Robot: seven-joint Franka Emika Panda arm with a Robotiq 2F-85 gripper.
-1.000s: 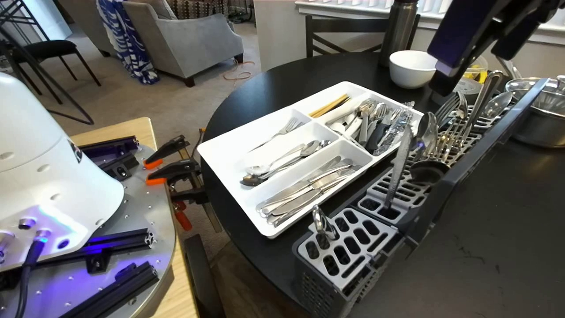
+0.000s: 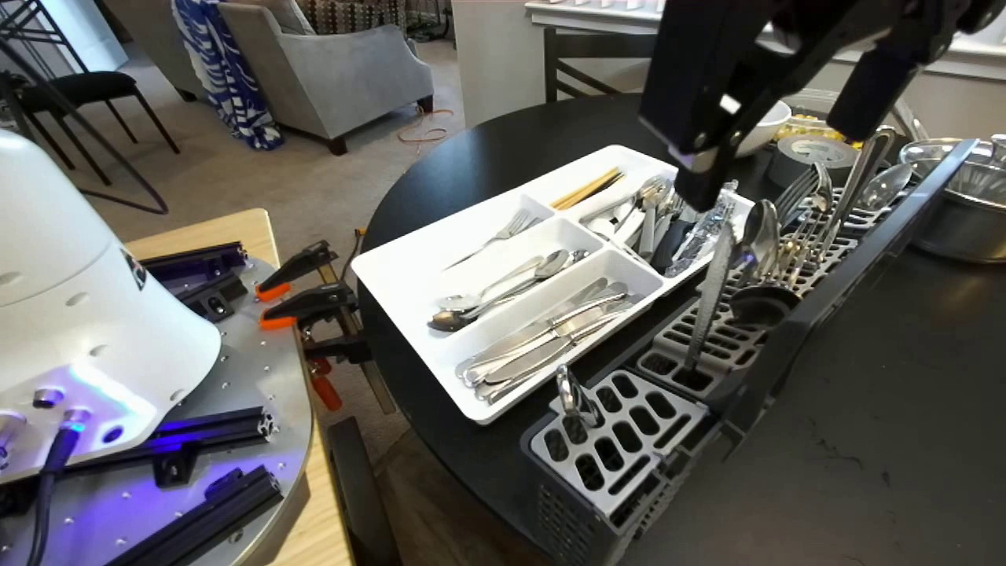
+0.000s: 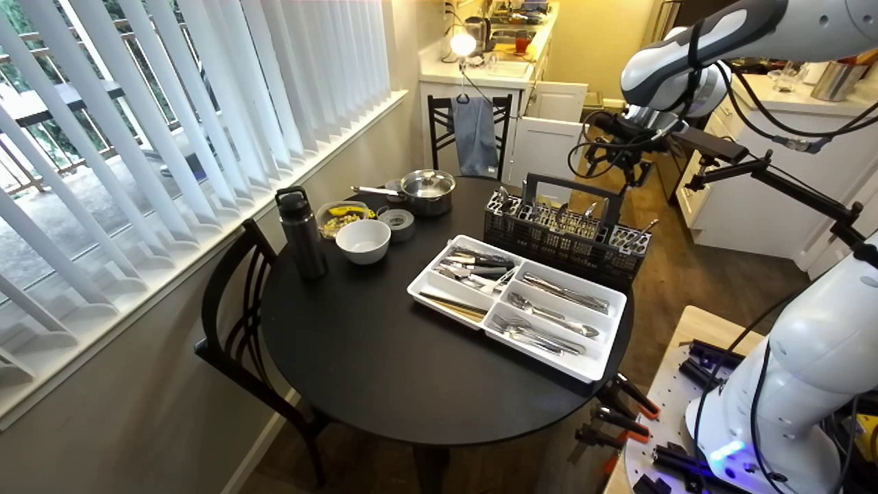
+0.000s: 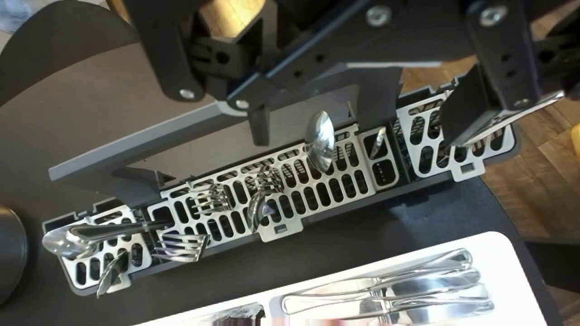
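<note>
My gripper hangs over the dark cutlery basket (image 2: 830, 311), its fingers wide apart and nothing between them. Below the gap, in the wrist view, a spoon (image 4: 321, 140) and a thin upright utensil (image 4: 378, 142) stand in the basket's grey slotted tops. Forks (image 4: 182, 247) and other spoons (image 4: 68, 242) stand towards the left end. At the right end, one finger partly covers a silver utensil (image 4: 514, 115). Beside the basket lies the white cutlery tray (image 3: 609, 346), with knives (image 3: 566, 292), spoons (image 3: 551, 315) and forks (image 3: 531, 336) in separate compartments.
The basket's tall handle (image 4: 130, 144) rises along its far side, close to the gripper. A pot (image 3: 428, 193), a white bowl (image 3: 363, 241), a tape roll (image 3: 397, 224) and a dark bottle (image 3: 302, 234) stand farther along the table. Its front part is clear.
In exterior view 1 my gripper has moved left and lower, nearer the basket's near end, and now covers part of the white bowl. The cutlery and tray look unmoved.
</note>
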